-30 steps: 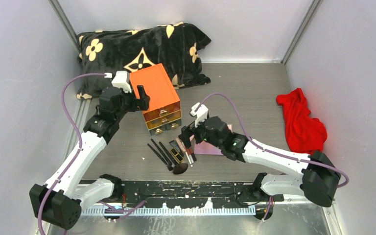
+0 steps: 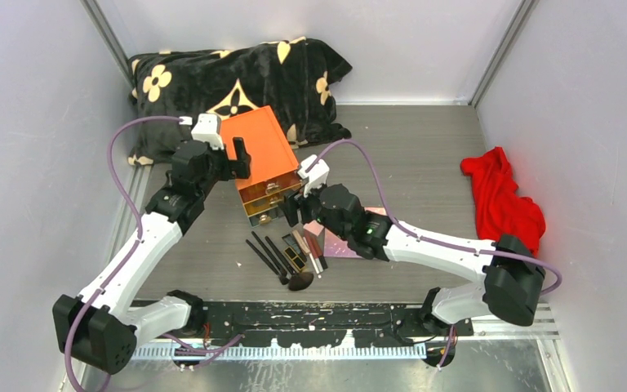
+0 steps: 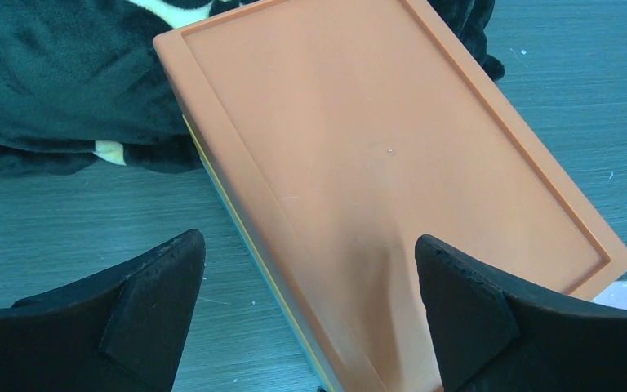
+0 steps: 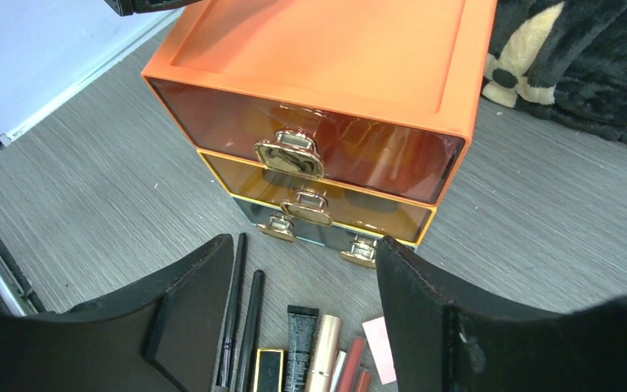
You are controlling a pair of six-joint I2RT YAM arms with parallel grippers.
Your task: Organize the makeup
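Observation:
An orange-topped drawer box [image 2: 259,143] stands at a slant in front of the pillow. Its front has an upper red-brown drawer [image 4: 375,151], an amber middle drawer [image 4: 237,175] and a blue-grey bottom drawer [image 4: 326,235], all closed with gold handles. My left gripper is open over the box's left edge, nothing between its fingers. Before the drawer front hangs my right gripper, its fingers apart and empty. Below lie black brushes [image 4: 249,327], a dark tube [image 4: 300,339], a rose-gold tube [image 4: 324,351] and a gold-framed black case [image 4: 269,370].
Behind the box lies a black patterned pillow [image 2: 200,82]. A pink sheet or palette [image 2: 344,247] lies under the right arm, and a red cloth [image 2: 502,200] is by the right wall. Between pillow and cloth the floor is bare.
My right gripper moved left and slightly up to the drawer front. The left arm has edged only a little. The box and makeup look unmoved.

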